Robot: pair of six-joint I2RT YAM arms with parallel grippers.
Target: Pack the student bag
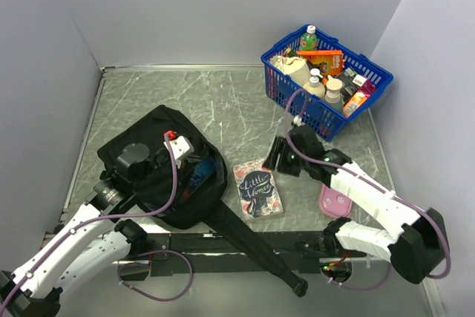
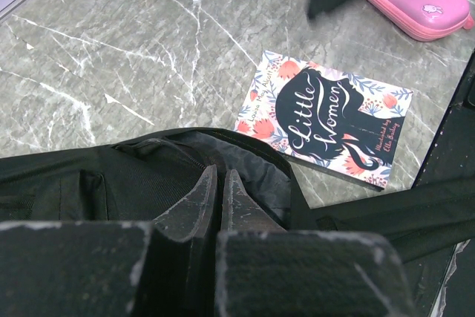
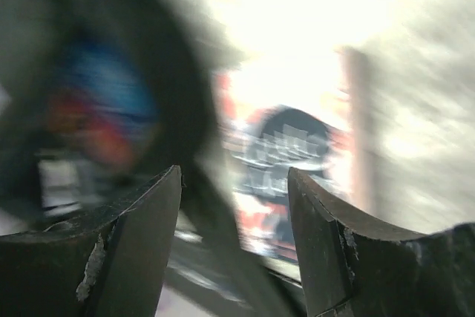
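The black bag (image 1: 141,128) lies open at the left, with blue and red items inside. My left gripper is shut on the bag's black fabric at its opening rim. The Little Women book (image 1: 258,189) lies flat beside the bag, also in the left wrist view (image 2: 323,113). My right gripper is open above the book's area, blurred behind its fingers in the right wrist view. A pink case (image 2: 415,1) lies at the right, partly behind the right arm in the top view.
A blue basket (image 1: 278,87) full of bottles, packets and other goods stands at the back right. Bare marble floor (image 1: 171,90) lies between bag and basket. Walls close in the sides and back.
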